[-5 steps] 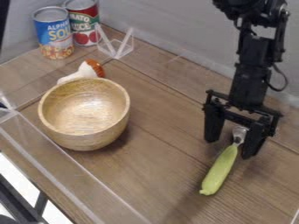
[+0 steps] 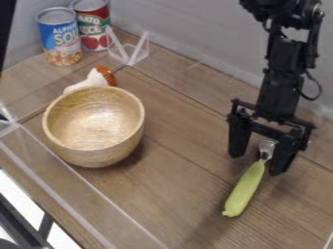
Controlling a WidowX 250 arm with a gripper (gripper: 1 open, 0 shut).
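Observation:
A black gripper (image 2: 264, 146) hangs low at the right, its two fingers spread apart around the metal head of a green-handled scoop lying on the wooden table (image 2: 169, 204). The scoop runs from between the fingers toward the front. Whether the fingers touch it is unclear; they appear open.
A wooden bowl (image 2: 92, 136) sits at the left, with a white-and-orange toy item (image 2: 92, 81) behind it. An alphabet soup can (image 2: 61, 39) and a red can (image 2: 92, 21) stand at the back left corner. The table's middle is clear.
The gripper's fingers have shifted very slightly; otherwise nothing visibly differs.

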